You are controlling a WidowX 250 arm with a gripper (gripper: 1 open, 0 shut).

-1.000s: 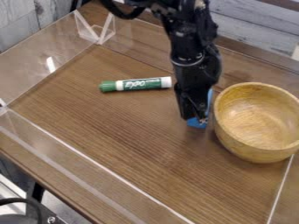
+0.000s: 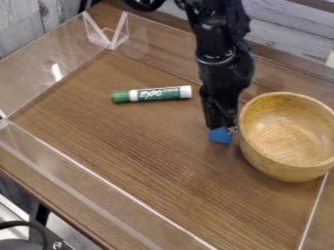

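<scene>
The black gripper (image 2: 217, 119) points down just left of a wooden bowl, directly over a small blue object (image 2: 220, 135) on the wooden table. Its fingertips are shut and low by the blue object, which is partly hidden behind them; I cannot tell whether they touch it. The wooden bowl (image 2: 286, 136) sits at the right. A green and white Expo marker (image 2: 151, 94) lies to the left of the gripper.
Clear plastic walls (image 2: 53, 73) edge the table (image 2: 117, 176) at the left. A wall stands behind at the top right. The middle and front of the table are clear.
The gripper has shifted slightly right over the last second, and more of the blue object now shows below it. The bowl and marker look unmoved.
</scene>
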